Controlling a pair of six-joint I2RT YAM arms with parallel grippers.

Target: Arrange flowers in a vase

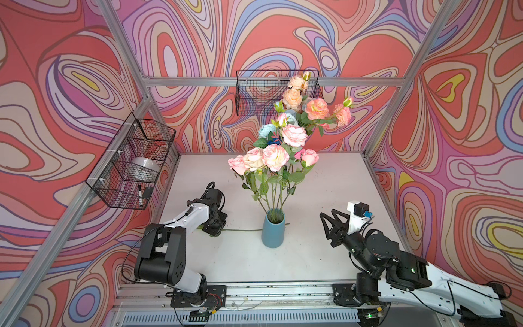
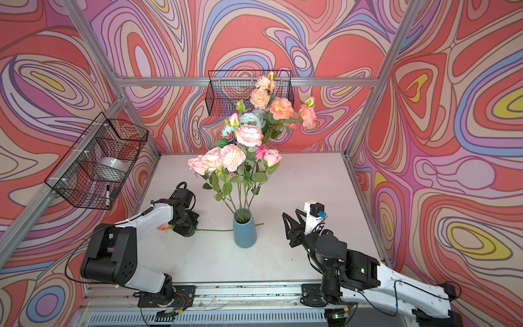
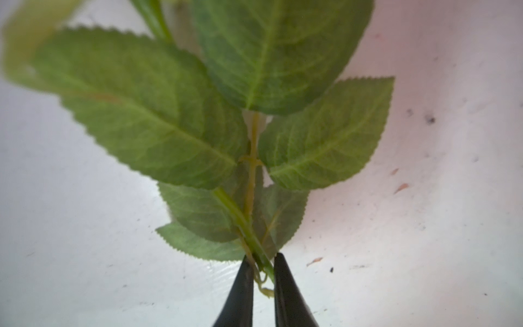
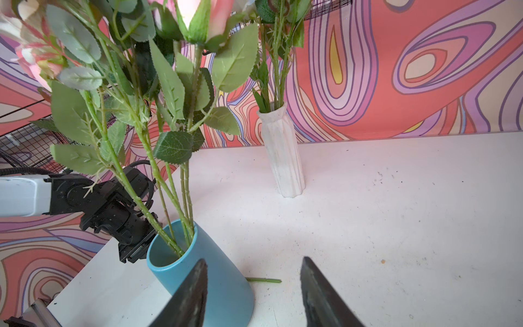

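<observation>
A blue vase (image 1: 273,234) stands upright mid-table, holding several pink and cream roses (image 1: 275,157). To its left my left gripper is closing around the green stem (image 3: 239,218) of another flower, whose leaves (image 3: 327,136) fill the left wrist view. This flower's bare stem (image 1: 242,230) stretches rightward low over the table, passing behind the blue vase; its tip (image 4: 264,280) shows beyond. A little of its pinkish bloom (image 2: 163,226) shows by the left arm. My right gripper is open and empty, right of the blue vase.
Behind the blue vase a white ribbed vase (image 4: 282,152) holds peach and blue flowers. Wire baskets hang on the left (image 1: 130,163) and the back wall (image 1: 256,98). The right half of the table (image 4: 403,218) is clear.
</observation>
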